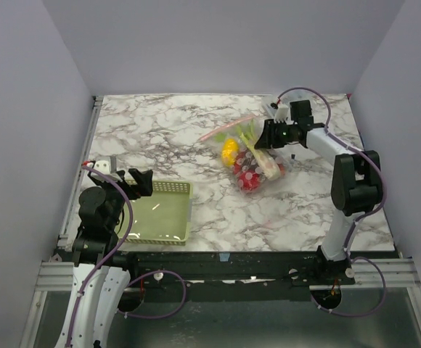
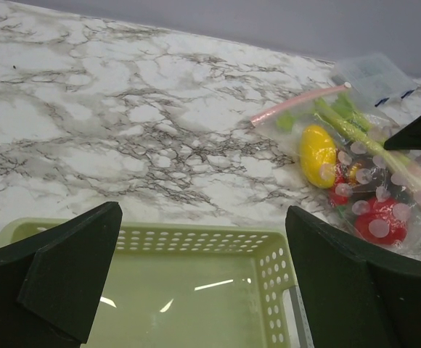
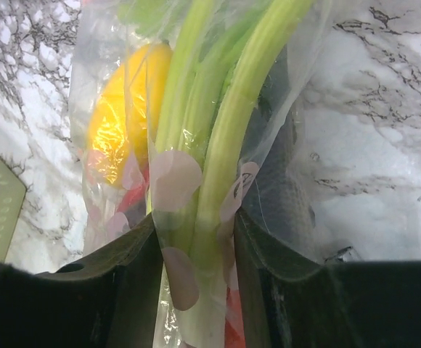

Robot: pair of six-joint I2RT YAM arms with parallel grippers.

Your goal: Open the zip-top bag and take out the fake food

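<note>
A zip top bag (image 1: 247,163) with a pink seal strip lies on the marble table, holding a yellow fake food (image 2: 318,156), red pieces (image 2: 381,226) and pale green stalks (image 3: 221,159). My right gripper is at the bag, its fingers either side of the stalks and pinching at the film; whether it has closed firmly on them is unclear. My left gripper stands open above the green basket, nothing between its fingers.
A green plastic basket (image 1: 185,217) sits at the front left. A clear container (image 2: 370,76) is behind the bag. The table's back left is clear.
</note>
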